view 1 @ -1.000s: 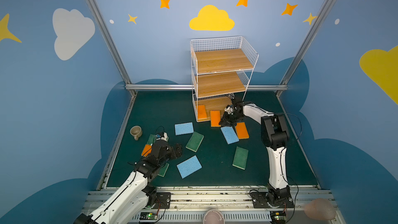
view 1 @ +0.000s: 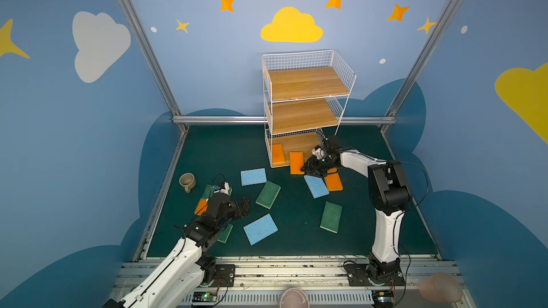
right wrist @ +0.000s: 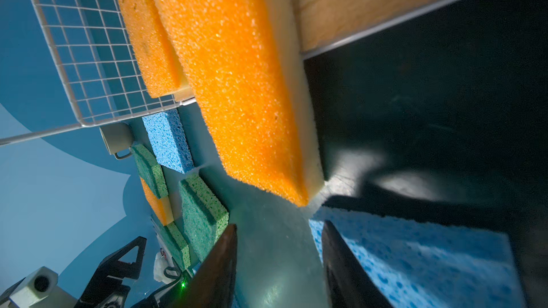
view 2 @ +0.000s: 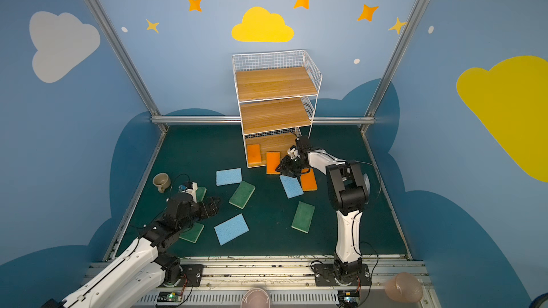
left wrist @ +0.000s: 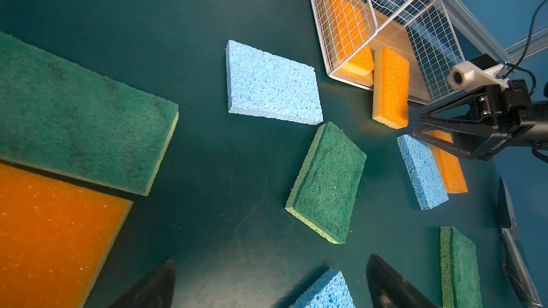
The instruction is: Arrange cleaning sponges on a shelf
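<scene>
An orange sponge (right wrist: pixel 239 85) lies partly on the bottom board of the wire shelf (view 1: pixel 308 114), its near end sticking out past the front edge. Another orange sponge (view 1: pixel 277 153) rests fully inside, by the shelf's left side. My right gripper is open just in front of the protruding end, nothing between its fingers. Below it lie a blue sponge (view 1: pixel 316 186) and an orange sponge (view 1: pixel 334 180). Over the left floor, my left gripper is open and empty. Green sponges (left wrist: pixel 328 182) and blue sponges (left wrist: pixel 274 82) are spread across the floor.
The middle and top shelf boards (view 1: pixel 302 115) are bare. A mug (view 1: pixel 187 182) stands at the far left. White wire mesh (right wrist: pixel 85 45) closes the shelf's side. Dark floor is clear between the scattered sponges.
My right gripper has backed away slightly from the protruding orange sponge, which stays in place overhanging the edge. The left arm has barely moved.
</scene>
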